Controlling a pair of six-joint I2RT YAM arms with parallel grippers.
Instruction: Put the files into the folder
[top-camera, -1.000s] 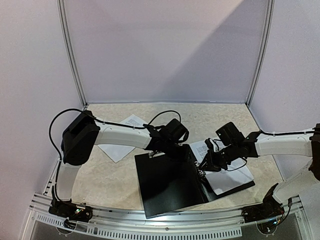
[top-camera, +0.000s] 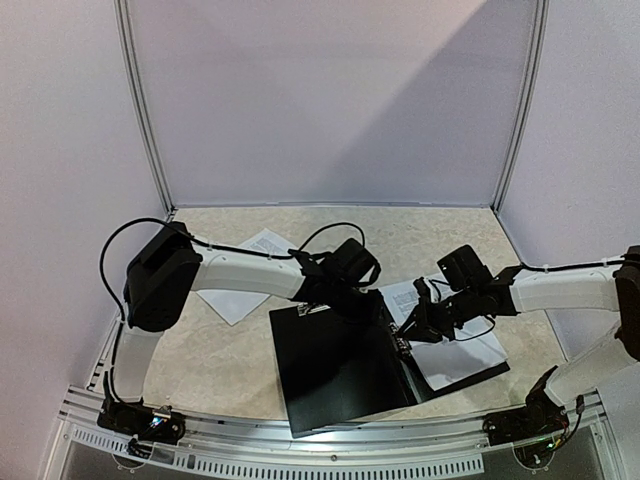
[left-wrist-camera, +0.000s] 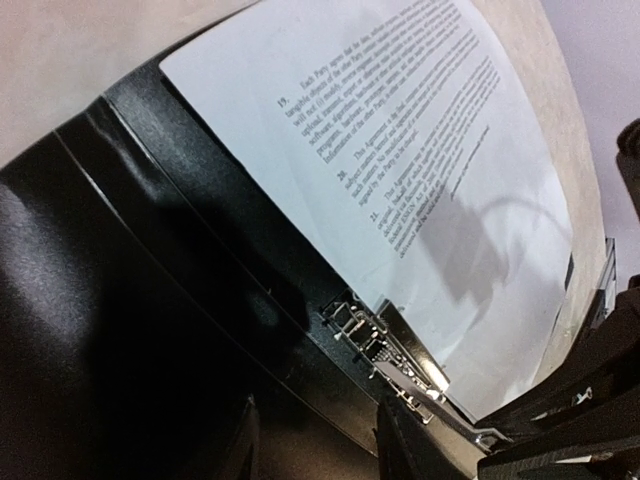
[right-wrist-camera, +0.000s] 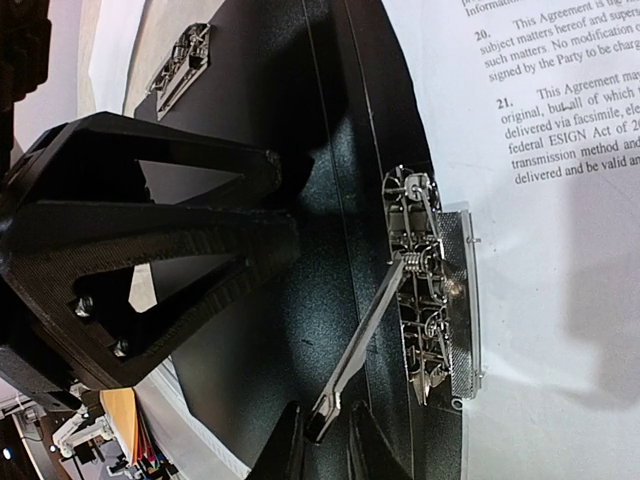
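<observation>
The black folder (top-camera: 335, 370) lies open on the table, with printed sheets (left-wrist-camera: 370, 140) on its right half beside a metal clip mechanism (right-wrist-camera: 420, 300). A long metal lever (right-wrist-camera: 360, 335) sticks out from the clip toward my right gripper, whose fingertips are at the lever's end; whether they grip it is unclear. My left gripper hangs over the folder's spine, left of the clip, its fingers apart with nothing seen between them.
Another sheet (top-camera: 230, 300) lies on the table at the left, under my left arm. A second clip (right-wrist-camera: 185, 65) is on the folder. The back of the table is clear.
My right gripper has shifted very slightly at the clip; the left arm looks almost still. The folder and sheets look unchanged.
</observation>
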